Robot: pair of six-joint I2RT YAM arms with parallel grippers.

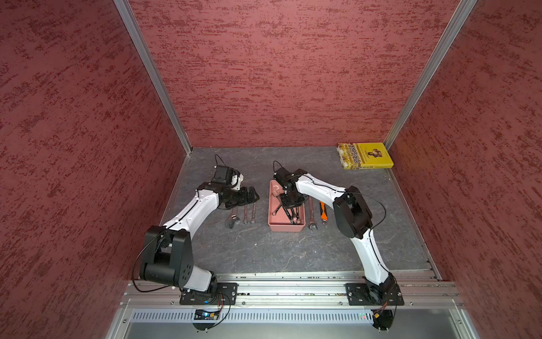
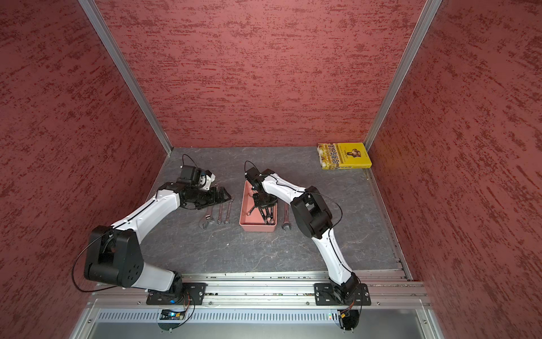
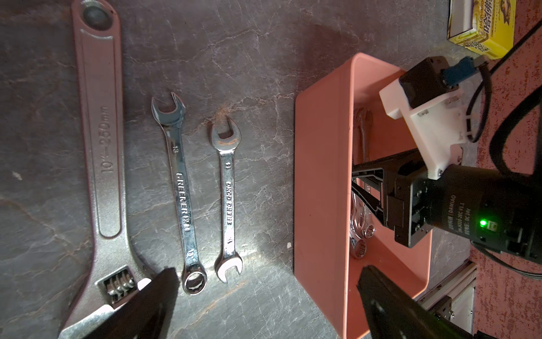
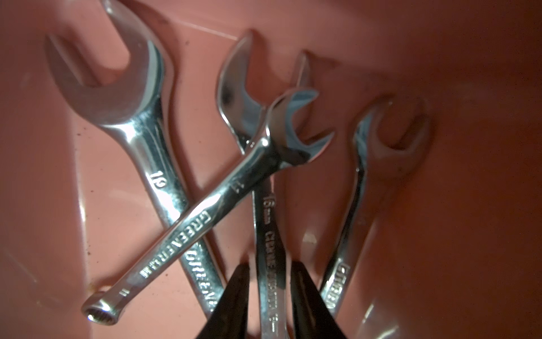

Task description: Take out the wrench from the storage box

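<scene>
The pink storage box (image 1: pixel 286 227) holds several silver wrenches. In the right wrist view a 16 mm wrench (image 4: pixel 270 254) runs between the fingers of my right gripper, with a gap showing on both sides. Over it and a larger 19 wrench (image 4: pixel 144 149) lies a small 11 wrench (image 4: pixel 186 234). Another open-end wrench (image 4: pixel 350 226) is to the right. My right gripper is part open, down inside the box. Left of the box, above the table, my left gripper stands wide open with nothing between its fingers.
An adjustable wrench (image 3: pixel 104 147) and two small wrenches (image 3: pixel 183 195) lie on the table left of the box. Right of it are a wrench (image 1: pixel 312 217) and an orange-handled tool (image 1: pixel 323 211). A yellow box (image 1: pixel 364 156) stands at the back right. The front table is clear.
</scene>
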